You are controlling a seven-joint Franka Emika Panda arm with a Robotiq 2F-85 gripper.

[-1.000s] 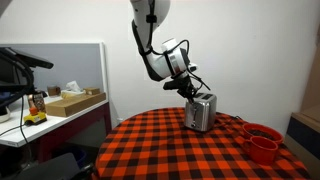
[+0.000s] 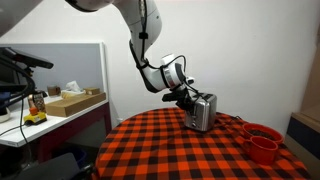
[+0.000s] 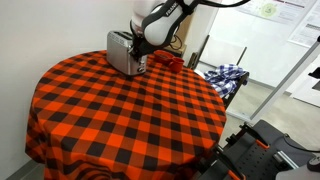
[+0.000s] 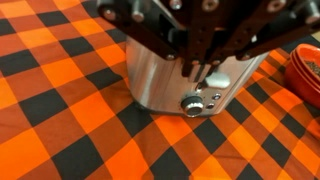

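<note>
A silver toaster (image 2: pixel 204 115) stands upright on the table under a red-and-black checked cloth. In the wrist view, its front face shows a knob (image 4: pixel 192 104), several small buttons and a lever (image 4: pixel 216 80). My gripper is shut at that front face, right by the lever; nothing shows between its fingers. Whether the fingertips touch the lever I cannot tell. From the second exterior view, the gripper (image 3: pixel 137 52) stands against the near end of the toaster (image 3: pixel 122 55).
Red bowls (image 2: pixel 262 146) stand to the right of the toaster. A checked blue-and-white cloth (image 3: pixel 226 78) lies beyond the table. Most of the checked tablecloth (image 3: pixel 130 120) in front of the toaster is bare.
My gripper has come down from above the toaster's front end to lower on its front face. The toaster and bowls have stayed in place.
</note>
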